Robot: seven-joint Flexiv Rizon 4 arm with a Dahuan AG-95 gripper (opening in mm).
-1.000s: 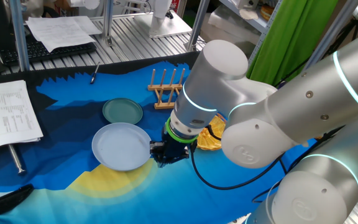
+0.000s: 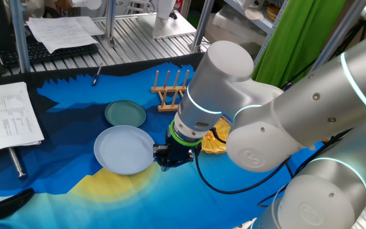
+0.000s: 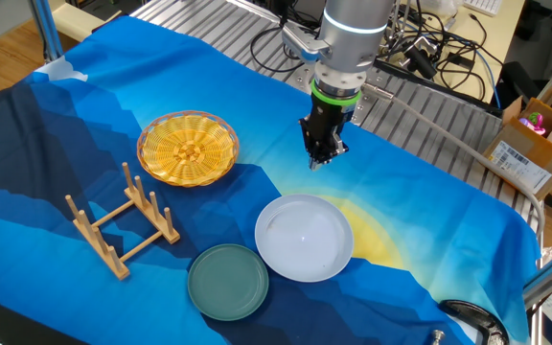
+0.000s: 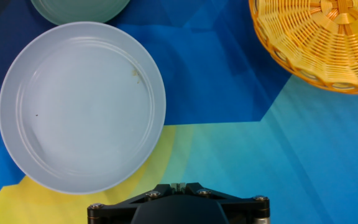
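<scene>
A pale blue-grey plate lies flat on the printed cloth, with a smaller green plate close beside it. The round yellow wicker basket sits farther back, and a wooden dish rack with upright pegs stands empty at the left of the same view. My gripper hangs above the cloth next to the pale plate's edge. Its fingers meet at the bottom of the wrist view, shut with nothing showing between them. In exterior view 1 the arm hides most of the basket.
Papers and a black clamp-like tool lie at the left in exterior view 1. A pen rests near the cloth's far edge. A black cable loops below the arm. Bare cloth surrounds the plates on the yellow and light-blue side.
</scene>
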